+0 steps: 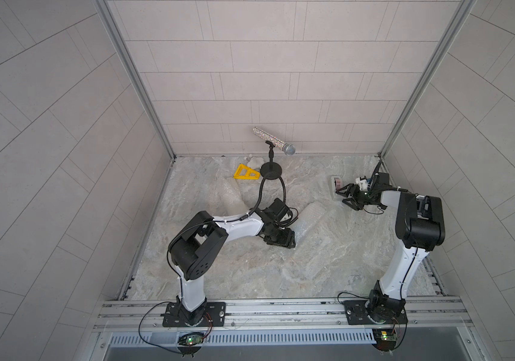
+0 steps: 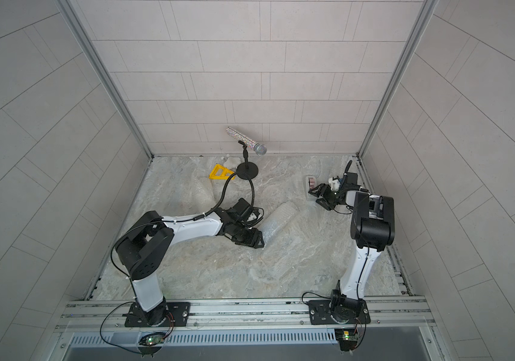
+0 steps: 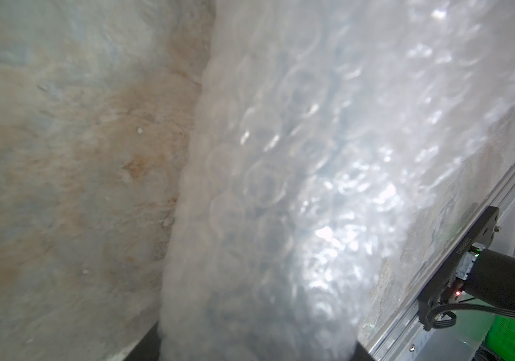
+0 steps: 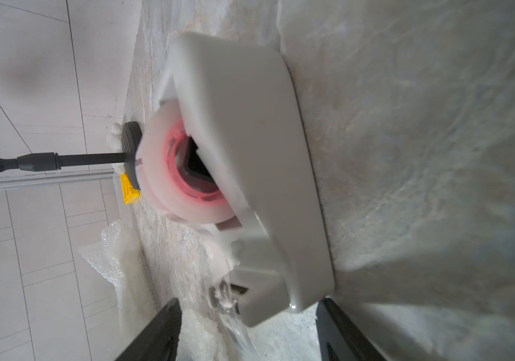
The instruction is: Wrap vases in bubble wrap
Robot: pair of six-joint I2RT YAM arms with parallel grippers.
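Note:
A bubble-wrapped roll (image 3: 281, 180) fills much of the left wrist view, and my left gripper is shut on its near end. From above, the roll (image 1: 308, 219) lies slanted on the table, its lower end at the left gripper (image 1: 282, 239). What is inside the wrap cannot be seen. My right gripper stands open close to a grey tape dispenser (image 4: 257, 138) holding a tape roll (image 4: 173, 174) with a pinkish-red core. The dispenser's near end lies by the gap between the fingers, not gripped. Clear tape hangs at that end.
Behind the left arm stands a microphone (image 1: 274, 141) on a round black base (image 1: 270, 171), with a yellow holder (image 1: 246, 172) beside it. A loose sheet of bubble wrap (image 1: 230, 193) lies at the left. The table's front middle (image 1: 323, 270) is clear.

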